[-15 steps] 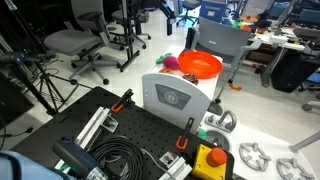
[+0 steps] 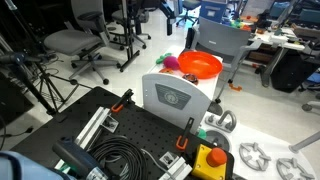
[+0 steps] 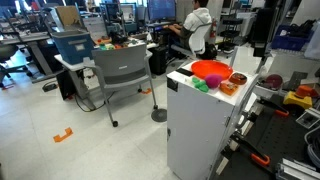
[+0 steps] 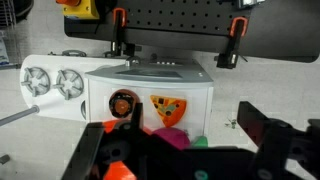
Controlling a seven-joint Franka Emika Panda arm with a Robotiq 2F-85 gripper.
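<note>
My gripper is open, with its two dark fingers far apart at the bottom of the wrist view and nothing held between them. In exterior view 1 the gripper [image 2: 156,33] hangs at the top, above and beyond the toys. Below it in the wrist view, a pizza-slice toy [image 4: 169,106] and a round brown doughnut-like toy [image 4: 123,102] lie on the white surface [image 4: 190,92]. A dark pink round toy [image 4: 172,137] lies nearer the fingers. The orange-red plate [image 2: 201,65] and a green toy [image 3: 200,86] are also there; the left finger partly hides the plate.
A black perforated table [image 4: 185,15] with orange-and-black clamps [image 4: 237,35] adjoins the white unit. Toy burners [image 4: 68,80] and a faucet [image 2: 228,119] stand to the side. A yellow block with a red button [image 2: 210,160] and coiled black cable [image 2: 118,158] occupy the table. A grey chair [image 3: 122,72] stands beyond.
</note>
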